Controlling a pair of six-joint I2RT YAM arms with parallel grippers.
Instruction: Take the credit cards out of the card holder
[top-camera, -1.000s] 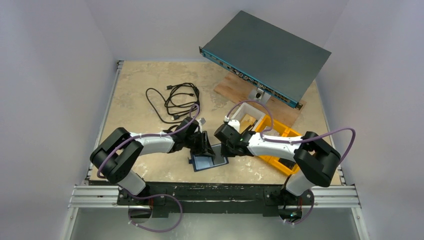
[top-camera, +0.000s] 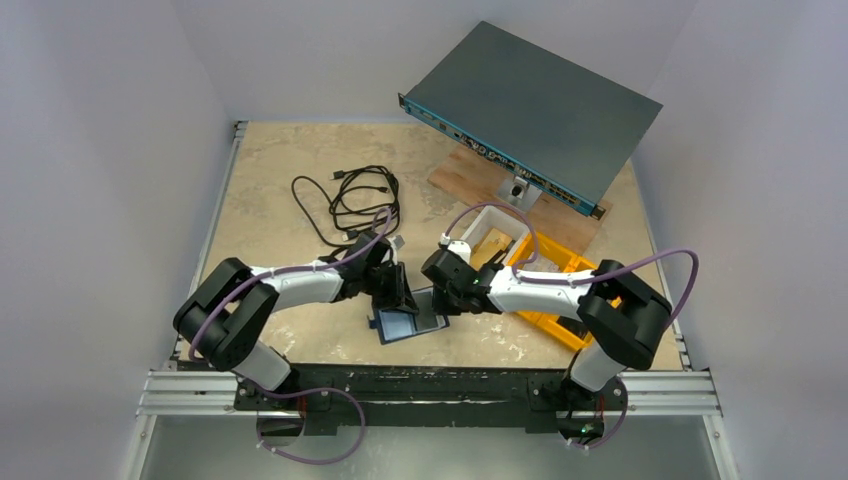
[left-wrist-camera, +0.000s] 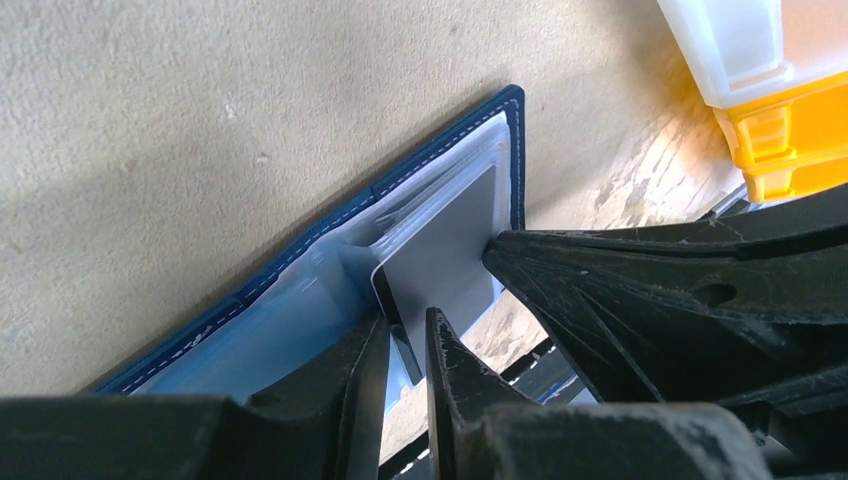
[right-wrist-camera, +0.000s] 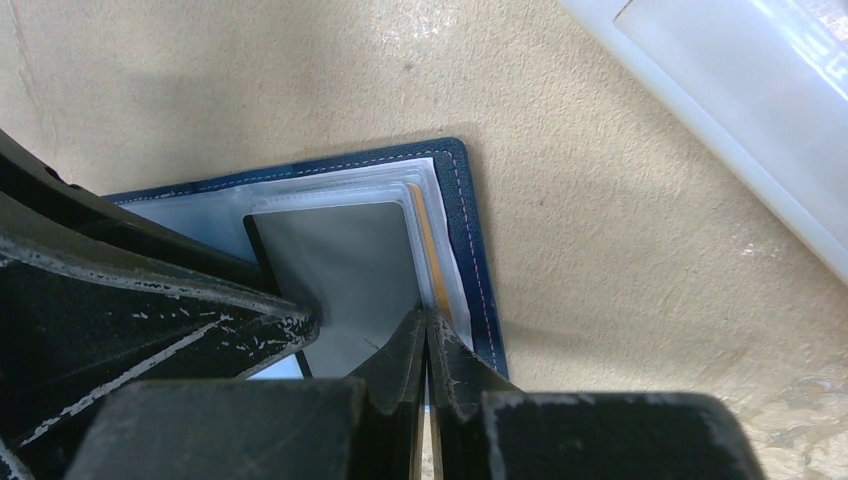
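Observation:
The card holder lies open on the table, dark blue with stitched edges and clear plastic sleeves. A grey card with a black stripe sits in a sleeve; its striped edge lifts out in the left wrist view. My left gripper is slightly open, with a narrow gap between its fingers and the card's striped edge between the tips. At the opposite end of the card, my right gripper is shut, tips over the sleeve near the holder's stitched border. Whether it grips any plastic cannot be seen.
To the right stand a yellow bin and a white tray beside the right arm. Black cable lies coiled behind the left arm. A dark rack unit overhangs the back right. Table left of the holder is bare.
The right gripper has shifted left with them.

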